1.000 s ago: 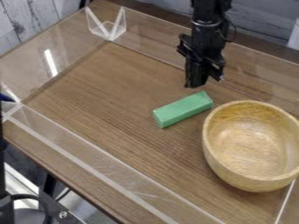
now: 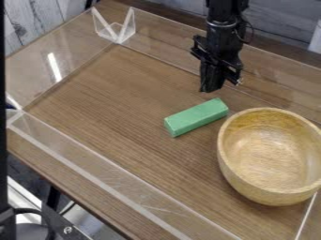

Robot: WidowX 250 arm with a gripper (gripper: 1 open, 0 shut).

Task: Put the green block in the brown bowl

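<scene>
The green block (image 2: pixel 197 117), a long bar, lies flat and slantwise on the wooden table. Just to its right is the round, light brown bowl (image 2: pixel 230 169), its inside empty. My black gripper (image 2: pixel 215 86) reaches down from the top of the view, behind the block's far end and apart from it. Its fingers are small and dark here, so I cannot tell how far apart they stand. No object shows in its grasp.
A clear, angular container (image 2: pixel 114 25) stands at the back left. Dark equipment (image 2: pixel 21 223) and cables crowd the lower left, beyond the table's edge. Bare wood (image 2: pixel 113 103) stretches left of the block.
Dark cable-like shapes along the lower left edge have shifted and more of them show. The gripper, block and bowl look almost unmoved.
</scene>
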